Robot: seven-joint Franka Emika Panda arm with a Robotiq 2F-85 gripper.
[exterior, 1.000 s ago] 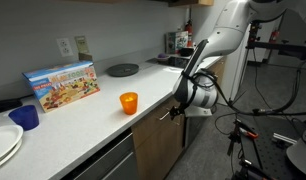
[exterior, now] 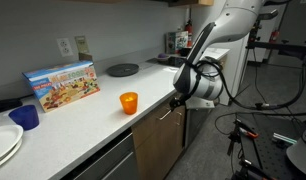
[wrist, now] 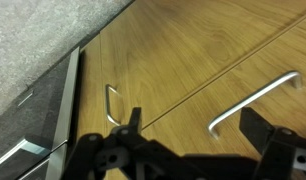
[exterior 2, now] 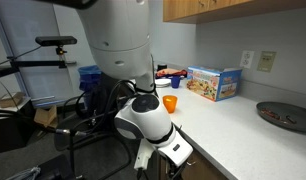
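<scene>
My gripper stands open in the wrist view, its two dark fingers well apart at the bottom of the picture. A silver bar handle [wrist: 255, 102] on the upper wooden drawer front [wrist: 255, 72] runs slantwise ahead of the fingers, one end showing in the gap. Nothing appears held. A second, smaller handle [wrist: 111, 103] is on the wooden panel [wrist: 153, 60] beyond a seam. In the first exterior view, the gripper is low beside the cabinet front [exterior: 153, 135], just under the counter edge; its fingers are too small to make out there.
On the white counter [exterior: 93, 125] are an orange cup [exterior: 129, 103], a blue cup [exterior: 25, 117], a colourful box [exterior: 62, 83], white plates [exterior: 5, 142] and a dark pan [exterior: 123, 70]. A dark-fronted appliance [exterior: 108, 165] is beside the wooden cabinet.
The arm has risen a little and shifted slightly right in the first exterior view. The counter objects have stayed in place.
</scene>
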